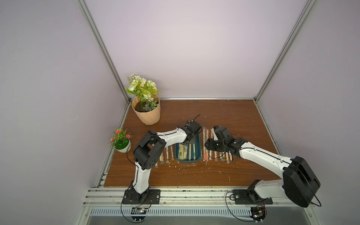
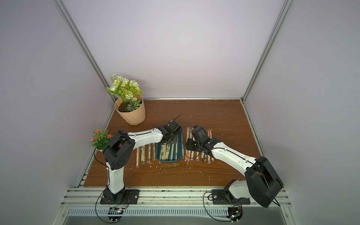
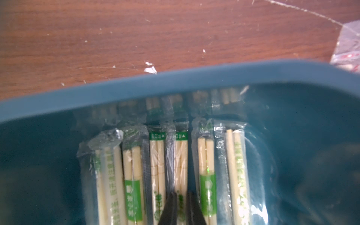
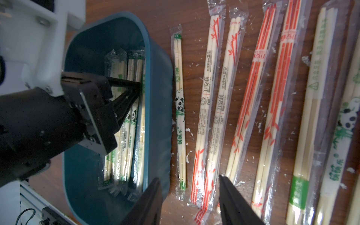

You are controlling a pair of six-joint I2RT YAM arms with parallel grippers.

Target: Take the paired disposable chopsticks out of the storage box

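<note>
The teal storage box point(image 1: 198, 151) holds several wrapped chopstick pairs side by side. My left gripper reaches down into the box over a pair with a green top band point(image 3: 180, 150), its fingers part open and close around that pair's lower part; whether they touch it I cannot tell. In the right wrist view the left gripper's fingers point(image 4: 125, 97) sit among the packs inside the box. My right gripper stands open above the packs on the table, just right of the box, with nothing visibly held.
Rows of wrapped chopsticks point(image 4: 277, 112) lie on the wooden table point(image 1: 236, 112) on both sides of the box. A large potted plant point(image 1: 146, 112) stands at the back left, a small one point(image 1: 123, 146) at the left edge. The back right and front table are clear.
</note>
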